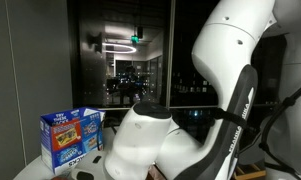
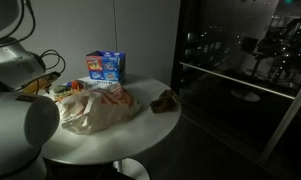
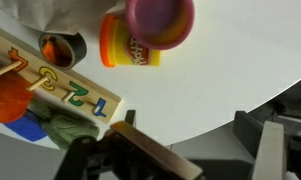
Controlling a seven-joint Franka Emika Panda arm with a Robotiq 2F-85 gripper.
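Note:
In the wrist view my gripper stands open over the white table (image 3: 205, 70), with only bare tabletop visible between its fingers. A yellow Play-Doh tub (image 3: 127, 43) lies up and to the left, touching or close to a maroon round cup (image 3: 160, 18). Farther left are a dark cup (image 3: 62, 49) with something orange inside and a wooden number board (image 3: 88, 93) with pegs. Orange, blue and green pieces lie at the board's lower left. The gripper's fingers are hidden or unclear in both exterior views.
A blue snack box (image 2: 106, 66) stands at the table's back. A crumpled plastic bag (image 2: 95, 110) fills much of the near tabletop. A brown object (image 2: 165, 102) sits near the right edge. Some tabletop between bag and brown object is clear.

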